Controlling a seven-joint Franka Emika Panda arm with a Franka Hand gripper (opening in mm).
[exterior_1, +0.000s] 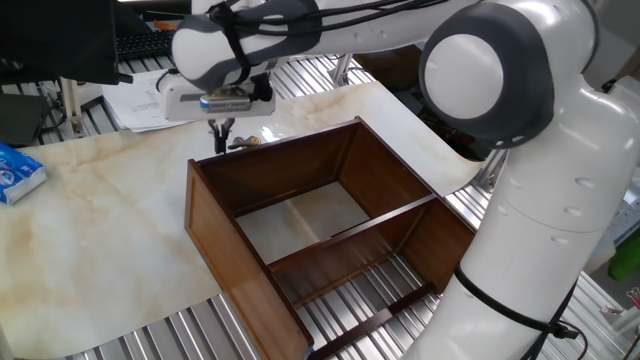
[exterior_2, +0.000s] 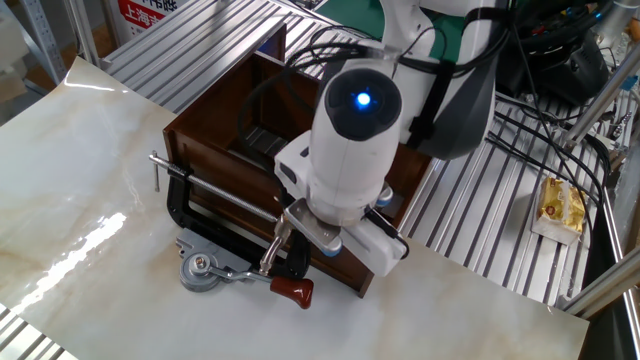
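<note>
My gripper points downward at the far left corner of the brown wooden frame, its dark fingers close together. Whether they are open or shut I cannot make out. In exterior view 2, a black clamp-like tool with a long metal rod lies along the frame's outer side. Beside it is a grey round metal piece with a crank arm and a red-brown handle. My white hand covers part of these and of the frame. Contact between fingers and tool cannot be told.
The marbled table top is clear left of the frame. A blue packet lies at its left edge, with papers behind. In exterior view 2, a small yellow-and-white block sits on the slatted metal surface to the right.
</note>
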